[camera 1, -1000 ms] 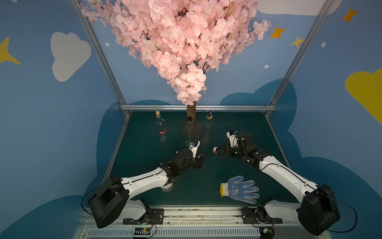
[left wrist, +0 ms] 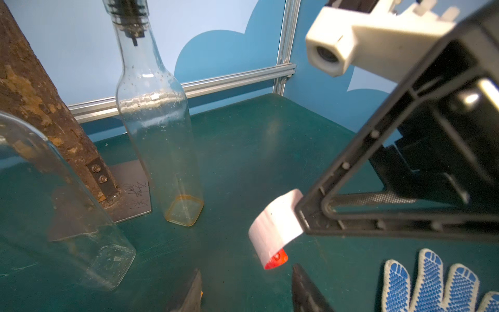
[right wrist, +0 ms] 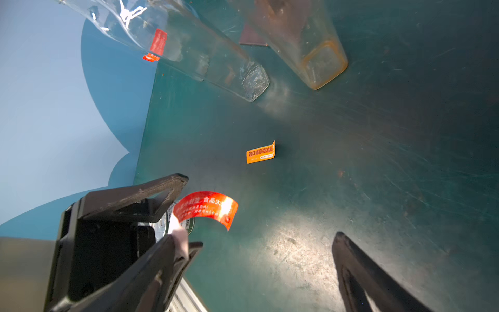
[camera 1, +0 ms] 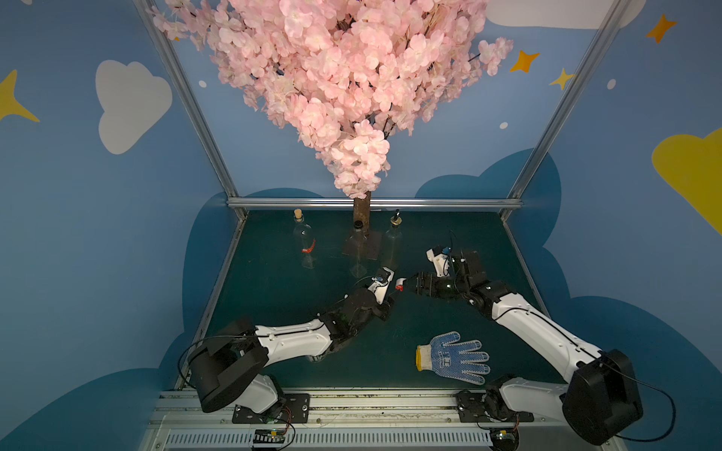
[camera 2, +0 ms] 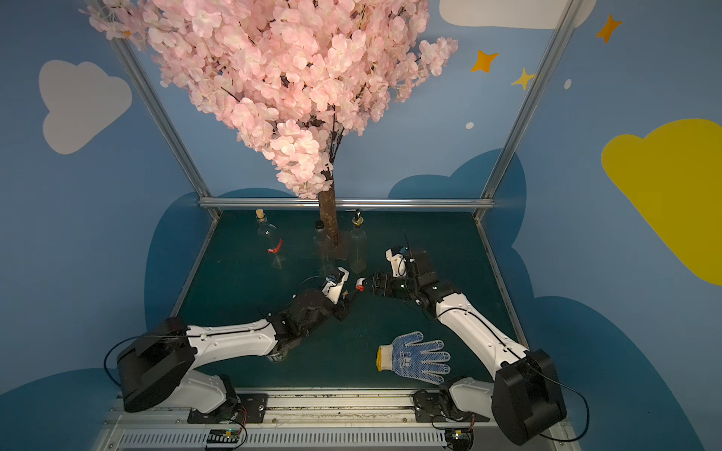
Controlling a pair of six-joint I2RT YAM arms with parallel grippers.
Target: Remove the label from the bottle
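A red label with a white back (left wrist: 275,228) clings to the fingertip of my right gripper, whose fingers stand wide apart. In the right wrist view its printed red side curls out from the left finger (right wrist: 156,267). My left gripper has its fingers apart with nothing between them, close to the label's free end in the top left view. Behind the arms stand a corked bottle (camera 1: 303,234) with a red strip, a dark-capped bottle (camera 1: 358,251) and a bottle with a pourer (camera 1: 394,244). An orange label (right wrist: 261,153) shows against the table.
A tree's brown trunk (left wrist: 46,104) and metal base (left wrist: 137,189) stand among the bottles. A blue dotted glove (camera 1: 453,357) lies at the front right. A can (right wrist: 188,224) is partly hidden by the left arm. Open table lies between the arms and the glove.
My left gripper has moved right and slightly forward, closing in on the right one. The right gripper has shifted a little left with the label still on its tip. Bottles and glove stay put.
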